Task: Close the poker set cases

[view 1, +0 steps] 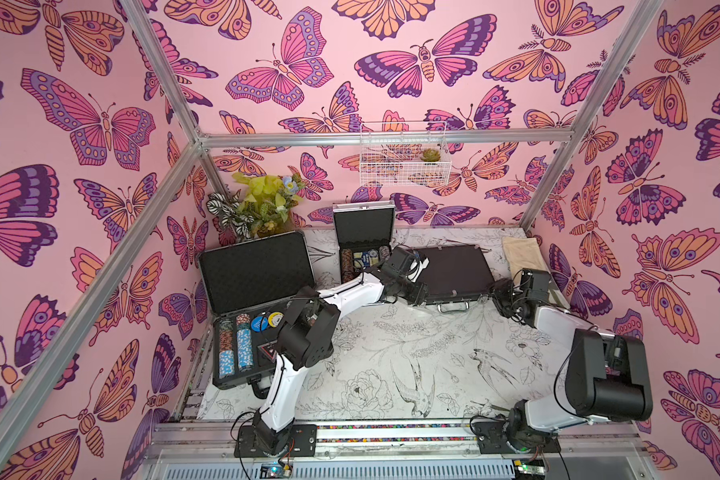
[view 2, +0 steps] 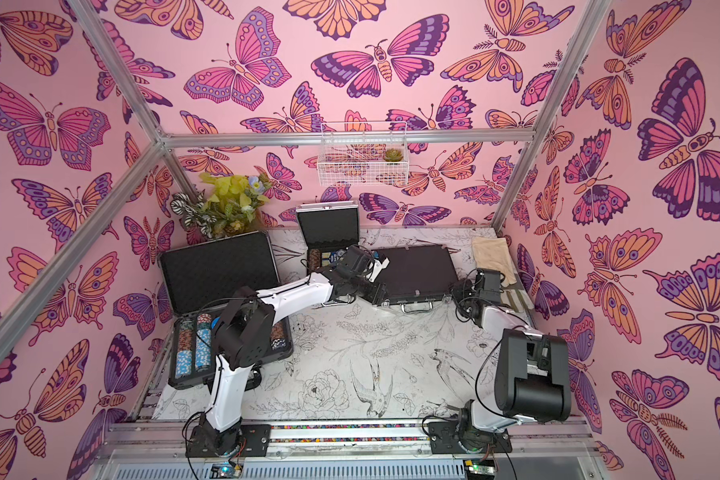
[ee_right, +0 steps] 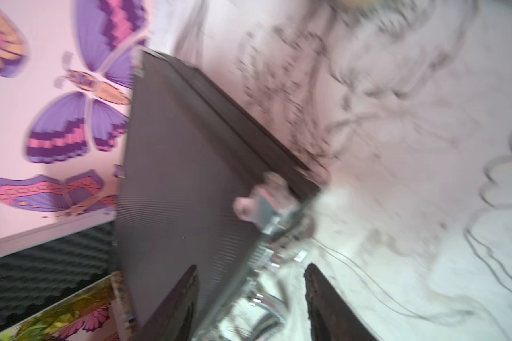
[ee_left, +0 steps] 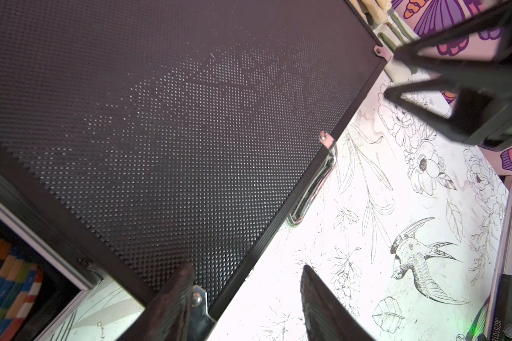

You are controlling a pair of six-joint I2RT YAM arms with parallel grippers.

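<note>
A closed black case (view 1: 456,268) lies at the back right, handle toward the front, with latches (ee_left: 382,52) on its front edge. My left gripper hangs open over its front-left latch. My right gripper, open, is at its right-front corner; my right wrist view is blurred. An open case with chips (view 2: 230,344) stands at the left, lid raised. A smaller open case (view 1: 364,224) stands at the back, its lower part partly behind my left arm.
Plants (view 1: 260,204) stand at the back left. Beige cloth (view 2: 492,260) lies at the right. A wire basket (view 1: 404,172) hangs on the back wall. The front-middle table (view 1: 416,360) is clear.
</note>
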